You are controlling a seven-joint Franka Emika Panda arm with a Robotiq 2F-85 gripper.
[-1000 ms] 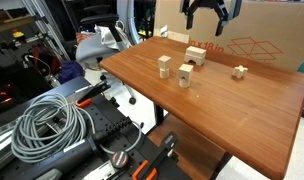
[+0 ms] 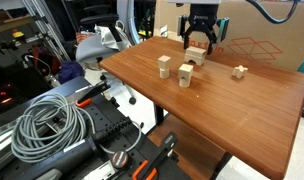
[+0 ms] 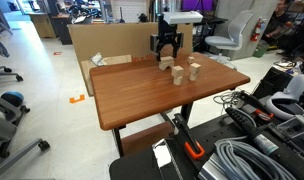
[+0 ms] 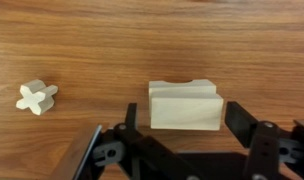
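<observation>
A pale wooden block (image 2: 197,56) lies toward the far side of the table. Just above it, my gripper (image 2: 200,44) points down with its fingers apart. From the wrist view, the block (image 4: 185,112) sits between the two dark fingers, with a gap showing on either side. Behind its near face a lighter notched edge is visible. In the second exterior view the gripper (image 3: 166,52) hangs over the block (image 3: 166,63), whose outline is partly blocked by the fingers.
Two upright pale blocks, one (image 2: 164,67) to the left and one (image 2: 185,76) nearer, stand close by. A small cross-shaped piece (image 2: 239,72) lies to the right. Much of the table's right half (image 2: 242,115) is bare.
The gripper has come down from well above the table to just over the far block, and its fingers look closer together. The blocks and the cross piece have stayed put.
</observation>
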